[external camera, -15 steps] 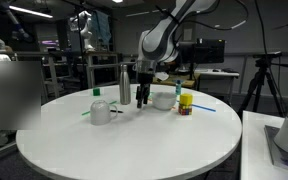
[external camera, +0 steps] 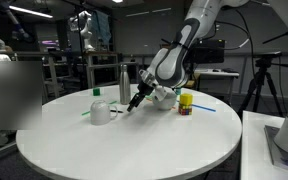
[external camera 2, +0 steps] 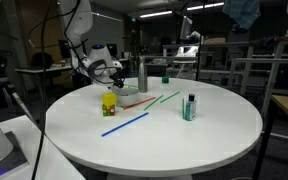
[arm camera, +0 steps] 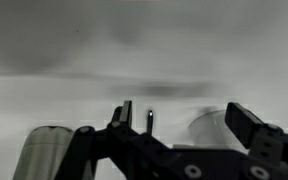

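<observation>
My gripper (external camera: 134, 102) hangs low above the white table (external camera: 124, 150), between the pale mug (external camera: 101, 112) and the light bowl (external camera: 165, 101). In the wrist view the gripper is open, its fingers set wide apart. A thin dark-tipped marker (arm camera: 150, 122) shows between them, apart from both fingers. The mug (arm camera: 206, 128) appears beside the right finger, partly hidden by it. The tall metal bottle (arm camera: 44, 152) is at lower left. From the second exterior view, the bowl (external camera 2: 130, 98) stands in front of the arm.
Yellow blocks (external camera 2: 109, 104) stand near the bowl. A blue marker (external camera 2: 125, 124) and a green marker (external camera 2: 154, 103) lie flat on the table. A small bottle (external camera 2: 189, 108) is at the right, and a green block (external camera 2: 165, 79) at the back. The table's near left area is clear in exterior view 1.
In exterior view 1 the arm has reached left and tilted, with the wrist lower. My gripper has come away from the bottle toward the mug. The tabletop objects look unmoved.
</observation>
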